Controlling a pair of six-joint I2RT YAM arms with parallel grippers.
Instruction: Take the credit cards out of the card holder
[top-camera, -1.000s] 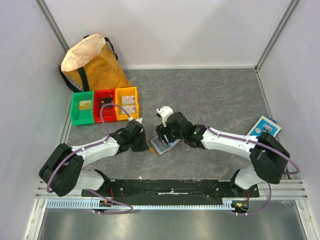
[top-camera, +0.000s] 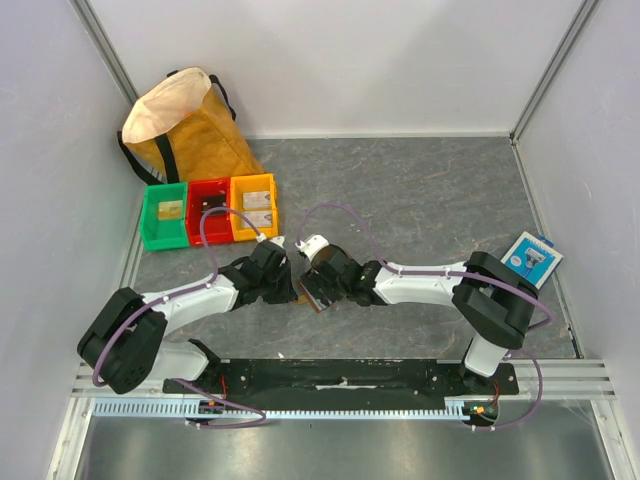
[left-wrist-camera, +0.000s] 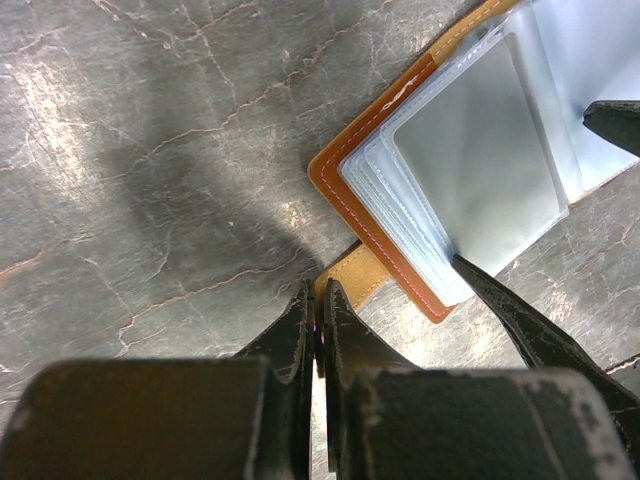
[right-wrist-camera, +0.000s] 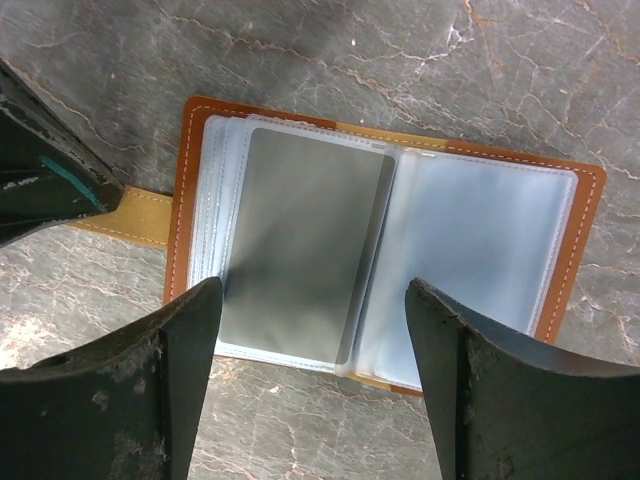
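The open card holder (right-wrist-camera: 570, 240), tan leather with clear sleeves, lies on the grey tabletop with a stack of grey-faced cards (right-wrist-camera: 290, 240) in one side. My left gripper is shut on the holder's leather strap (left-wrist-camera: 362, 270) at its edge. My right gripper stands open over the card stack, one fingertip at the stack's edge and the other over the clear sleeve. In the top view both grippers hide much of the holder.
Green (top-camera: 163, 232), red (top-camera: 208, 185) and orange (top-camera: 253, 182) bins stand at the back left, with a yellow bag (top-camera: 185, 125) behind. A blue-and-white item (top-camera: 530, 260) lies at the far right. The back centre of the table is clear.
My right gripper has come down and to the left over the card holder, covering more of it in the top view. The left arm looks unchanged.
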